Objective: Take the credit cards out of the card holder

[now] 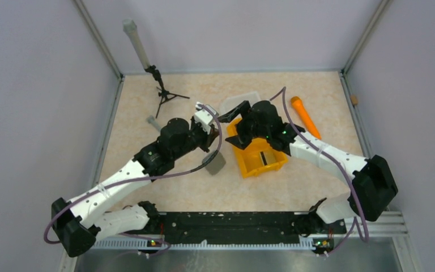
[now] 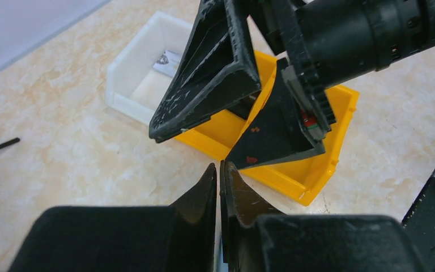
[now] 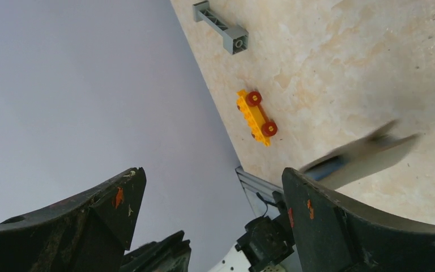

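Observation:
My left gripper (image 1: pixel 213 134) is shut; in the left wrist view its fingertips (image 2: pixel 230 170) come together with nothing seen held between them. The grey card holder (image 1: pixel 214 162) appears below that gripper in the top view. In the right wrist view the card holder (image 3: pixel 368 161) is blurred, with a bluish patch on it, partly hidden by a right finger. No single card can be made out. Facing the left gripper from the right, my right gripper (image 1: pixel 226 130) stands open and empty, its two fingers (image 2: pixel 204 105) spread wide.
A yellow two-part bin (image 1: pixel 252 171) lies under the right gripper, a white tray (image 1: pixel 239 101) behind it. An orange cylinder (image 1: pixel 306 118) rests at the right, a tripod (image 1: pixel 164 95) at the back left. A yellow toy car (image 3: pixel 255 117) shows too. The front middle table is free.

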